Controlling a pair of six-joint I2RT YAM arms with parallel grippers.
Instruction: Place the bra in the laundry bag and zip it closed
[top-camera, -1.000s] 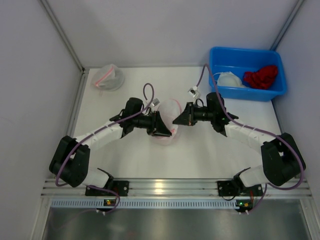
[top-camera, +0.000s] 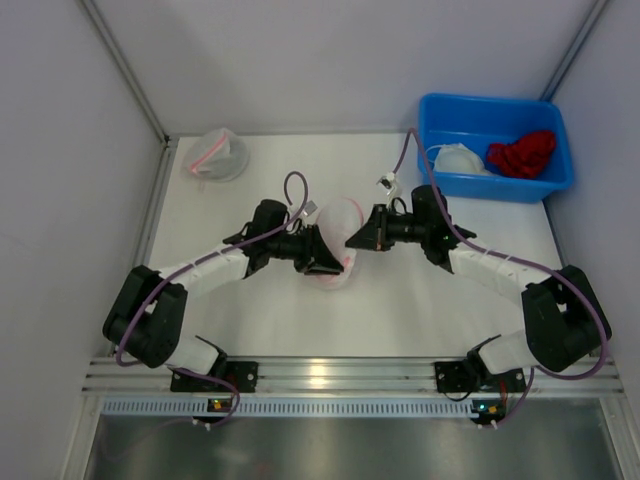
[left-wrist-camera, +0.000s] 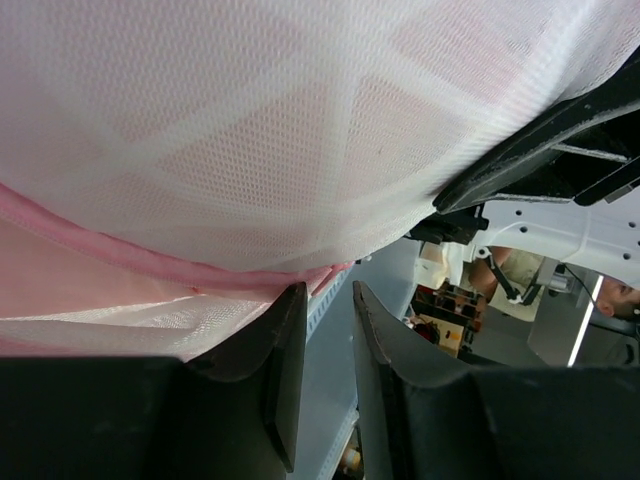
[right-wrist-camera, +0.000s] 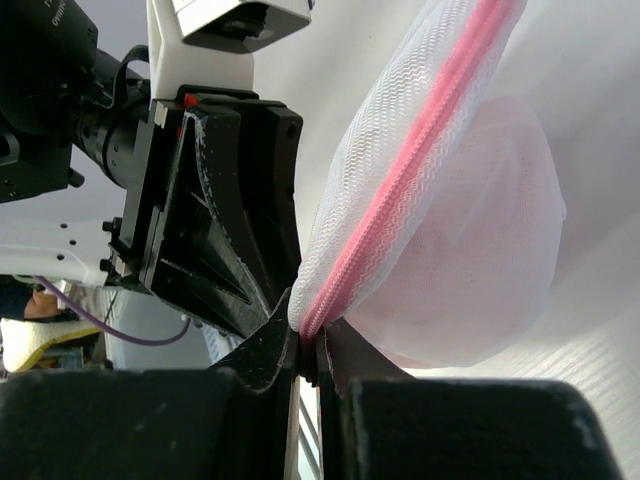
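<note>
A white mesh laundry bag (top-camera: 340, 220) with pink zipper trim hangs between both grippers in the middle of the table. My right gripper is shut on the bag's pink-edged zipper strip (right-wrist-camera: 400, 170). My left gripper stands part open at the bag's lower part, its fingertips close to the pink edge (left-wrist-camera: 230, 278); whether fabric lies between them is unclear. Pale pink fabric (left-wrist-camera: 80, 270) shows inside or behind the bag; I cannot tell if it is the bra.
A blue bin (top-camera: 470, 120) at the back right holds red cloth (top-camera: 522, 153) and white items (top-camera: 458, 160). Another mesh bag (top-camera: 215, 155) lies at the back left. The front and sides of the table are clear.
My left gripper and arm have shifted slightly down toward the table. The right arm looks unmoved.
</note>
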